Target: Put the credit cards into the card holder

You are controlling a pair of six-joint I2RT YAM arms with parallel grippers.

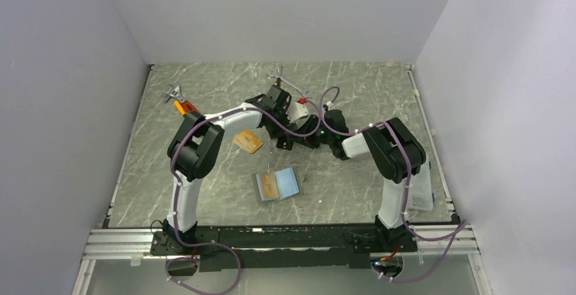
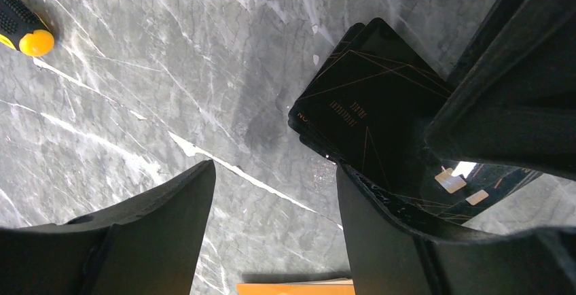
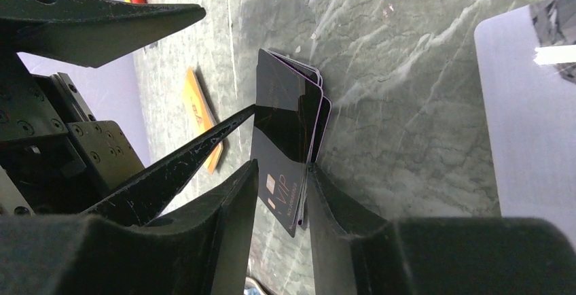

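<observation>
A stack of dark cards (image 1: 284, 144) (image 2: 380, 105) (image 3: 282, 152) lies on the marble table between the grippers. My left gripper is part open at the stack's lower-left edge in its wrist view, nothing clearly between its fingertips. My right gripper has its fingertips at the stack's edge in the right wrist view, slightly apart; whether they grip it is unclear. Orange cards (image 1: 246, 140) (image 3: 198, 108) lie left of the stack. The card holder (image 1: 285, 183), with a blue and a tan section, lies open at the front middle.
Pliers with orange handles (image 1: 187, 107) lie at the back left, a wrench (image 1: 289, 81) at the back. A clear tray (image 1: 422, 193) is at the right edge. The front right of the table is mostly clear.
</observation>
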